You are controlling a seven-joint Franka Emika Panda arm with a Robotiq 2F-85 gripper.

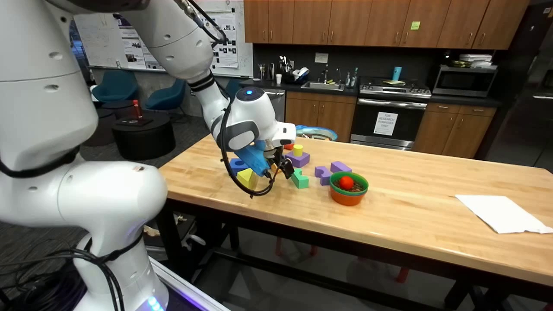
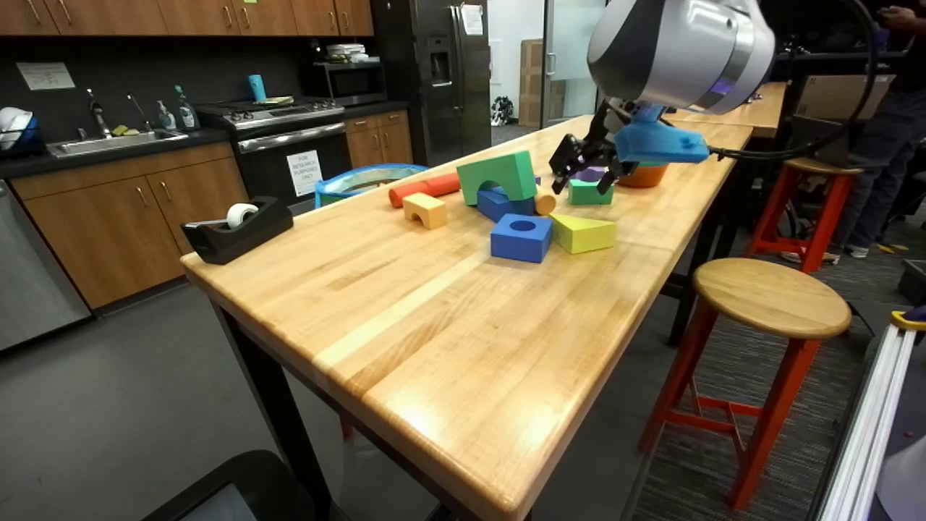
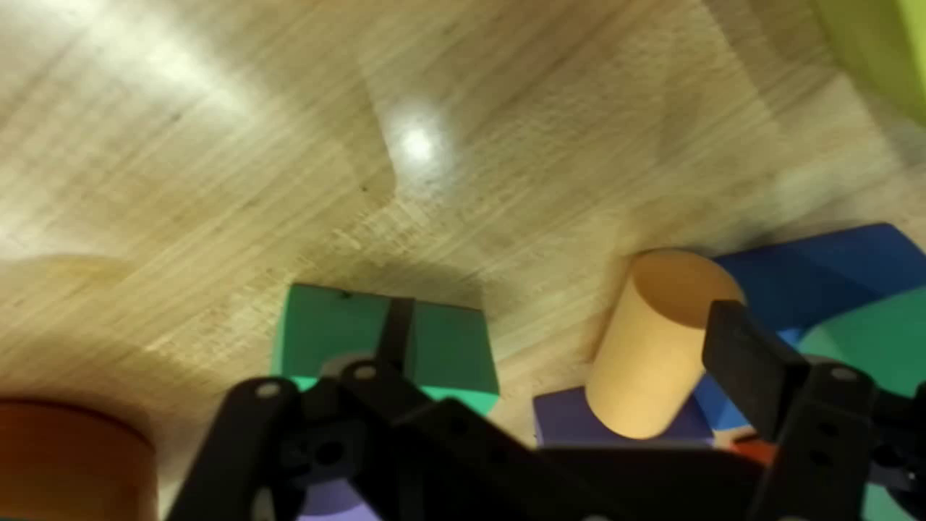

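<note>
Over the cluster of blocks, my gripper is low and open; in the wrist view its fingers are wide apart with nothing held between them. One finger overlaps the green block. The other partly covers an orange cylinder, which is beside a blue block and a purple block. Exterior view 2 has the gripper just above the green block. A yellow wedge and a blue block with a round hole are nearby.
A green bowl with a red ball is nested in an orange bowl, right of the blocks. A large green arch, a red cylinder and a tape dispenser are also on the table. Right of the bowls is mostly clear up to a white sheet.
</note>
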